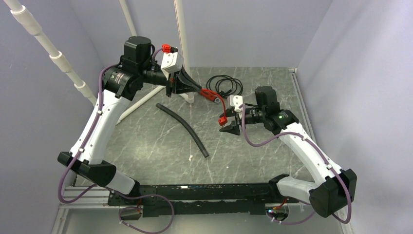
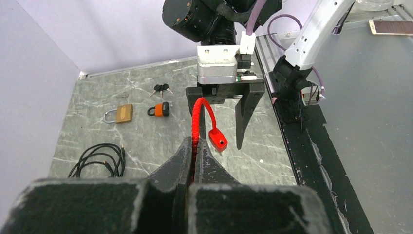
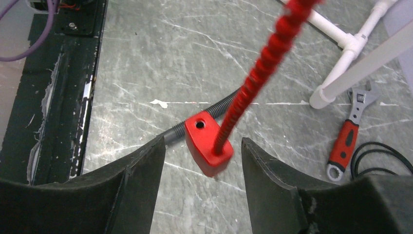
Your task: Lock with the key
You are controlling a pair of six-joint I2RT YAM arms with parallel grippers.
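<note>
My left gripper (image 1: 200, 89) is shut on the thin red cable (image 2: 196, 119) of a lock, holding it above the table. From that cable hangs the small red lock body (image 3: 200, 139), with a dark round hole in one face. Around it stands my right gripper, with one finger on either side and gaps visible between them and the body. Its fingers are part open. Several black-headed keys (image 2: 161, 88) lie on the table beyond the right gripper in the left wrist view; the right arm hides them from the top view.
A brass padlock (image 2: 124, 113) and an orange-black padlock (image 2: 159, 109) lie near the keys. Black cable (image 1: 224, 86) is coiled at the back, beside a red-handled wrench (image 3: 344, 143). A black hose (image 1: 182, 127) crosses the left table; white pipes (image 3: 333, 83) stand behind. The front middle is clear.
</note>
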